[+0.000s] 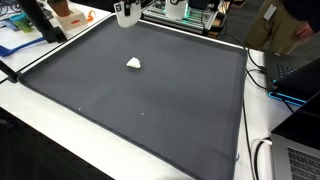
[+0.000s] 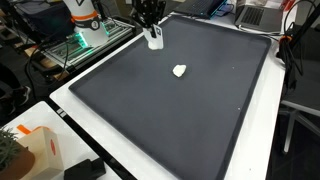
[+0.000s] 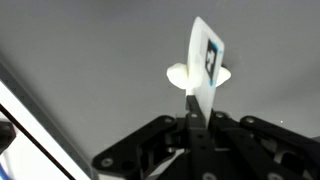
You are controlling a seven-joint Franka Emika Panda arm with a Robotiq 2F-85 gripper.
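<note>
My gripper is shut on a flat white piece point(image 3: 203, 58) with a dark mark near one edge. This piece stands out from the fingertips in the wrist view. In exterior view 2 the held white piece point(image 2: 154, 41) is at the far left part of the dark board, and in exterior view 1 the same white piece point(image 1: 128, 16) shows at the top edge. A small white lump point(image 2: 179, 71) lies alone on the board. The held piece partly covers this white lump point(image 3: 178, 76) in the wrist view, with bits showing on both sides.
The dark board point(image 1: 180, 105) is otherwise bare, with a white table rim point(image 1: 110, 132) around it. Laptops point(image 1: 298, 145) stand at the right in exterior view 1. A potted cactus point(image 2: 12, 152) and a black item point(image 2: 90, 170) are by the near left corner in exterior view 2.
</note>
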